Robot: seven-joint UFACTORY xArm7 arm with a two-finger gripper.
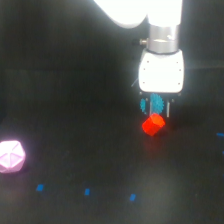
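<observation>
A small red block (153, 124), turned at an angle, is at the tips of my gripper (157, 112) in the right half of the camera view. The white gripper body points down from the top, its thin fingers on either side of a teal object (157, 103). That teal object seems to lie behind the fingers, partly hidden by them. Whether the fingers touch the red block, or how far apart they stand, is too small to tell.
At the left edge sits a pink faceted ball (11, 156). Small blue marks (87, 191) dot the dark surface toward the front, with another blue mark (220, 134) at the right edge. The surface between ball and gripper is clear.
</observation>
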